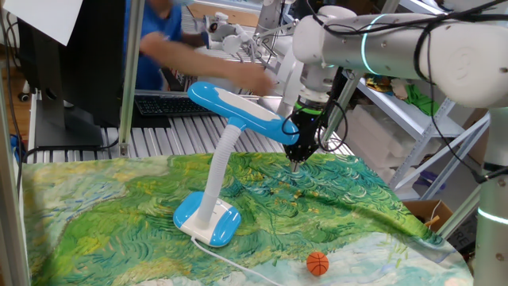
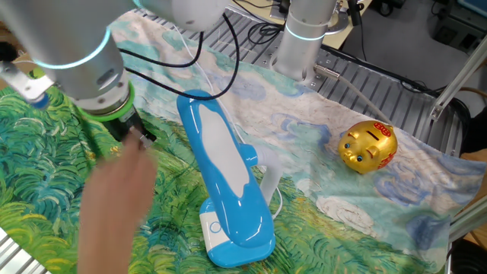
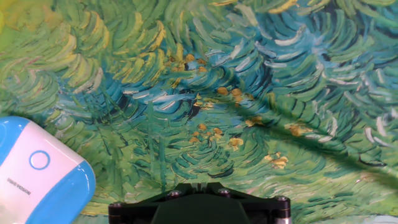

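My gripper (image 1: pixel 295 165) points down above the painted cloth (image 1: pixel 333 191), to the right of the lamp in exterior view 1. At the bottom of the wrist view, the black fingers of the gripper meet in the middle, shut, with nothing visible between them. A blue and white desk lamp (image 1: pixel 242 110) stands upright on the cloth; part of its base (image 3: pixel 46 168) enters the wrist view at lower left. A person's hand (image 2: pixel 133 152), blurred, overlaps the gripper's tip area in exterior view 2; whether it touches cannot be told.
A small orange basketball (image 1: pixel 317 263) lies near the cloth's front edge. A golden piggy bank (image 2: pixel 367 146) sits beyond the lamp in exterior view 2. The lamp's white cord (image 1: pixel 238 266) runs across the cloth. Behind are a keyboard (image 1: pixel 171 106) and monitor (image 1: pixel 63 71).
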